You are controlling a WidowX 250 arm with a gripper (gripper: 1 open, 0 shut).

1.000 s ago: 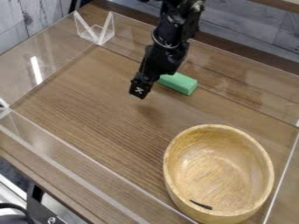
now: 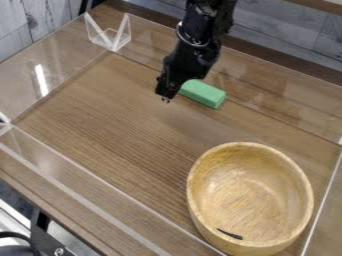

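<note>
The black robot arm reaches down from the top centre to its gripper (image 2: 168, 86), which hangs just left of a green block (image 2: 203, 95). The gripper looks shut, with nothing visible between its fingers. The block lies on the wooden table (image 2: 107, 140).
A large tan bowl (image 2: 250, 200) occupies the lower right. Clear plastic brackets stand at the upper left and left edge. The middle and left of the table are bare.
The gripper has moved up and to the right, nearer the green block. The block appears in the same place.
</note>
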